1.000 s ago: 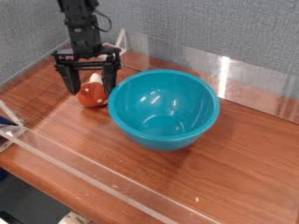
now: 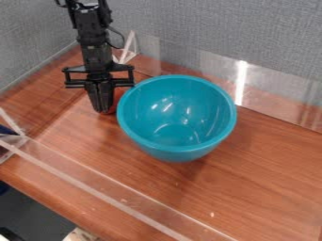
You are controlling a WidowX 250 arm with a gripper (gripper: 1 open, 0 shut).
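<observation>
The black robot gripper [image 2: 101, 89] hangs at the back left, low over the wooden table [image 2: 75, 151], just left of a large teal bowl [image 2: 176, 118]. A red round object [image 2: 117, 97] is mostly hidden behind the gripper and the bowl's left side. The fingers are dark and small in this view; I cannot see anything clearly held between them.
The right and front of the table are clear. A clear panel and grey wall run along the back. At the left edge are white strips and a dark blue object [image 2: 7, 127].
The gripper has moved down over the red object, which is now more hidden, and its fingers look closer together. The bowl has stayed in place.
</observation>
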